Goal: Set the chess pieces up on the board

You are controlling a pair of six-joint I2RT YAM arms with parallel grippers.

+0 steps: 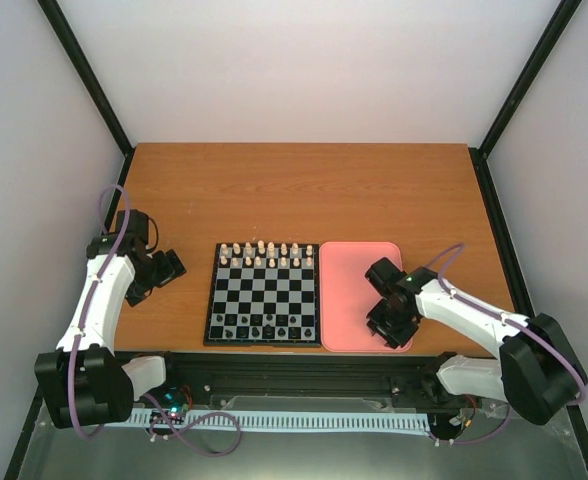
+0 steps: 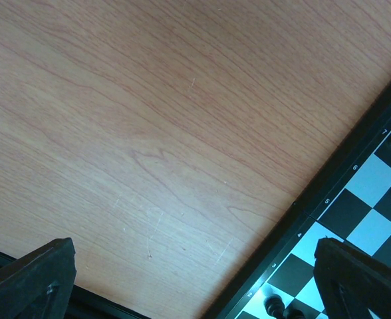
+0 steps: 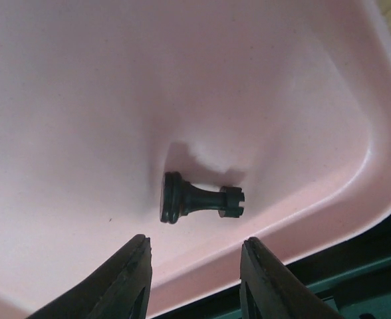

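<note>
The chessboard (image 1: 262, 292) in the top view carries white pieces along its back rows and black pieces along its front. A black rook (image 3: 202, 199) lies on its side in the pink tray (image 1: 359, 280), near a rounded corner. My right gripper is over the tray with its fingers apart and empty, the rook just beyond the fingertips. My left gripper stands open at the left of the board, above bare wood, nothing between its fingers.
The wooden table (image 1: 304, 190) is clear behind the board and tray. A dark rail runs along the table's front edge, close to the tray.
</note>
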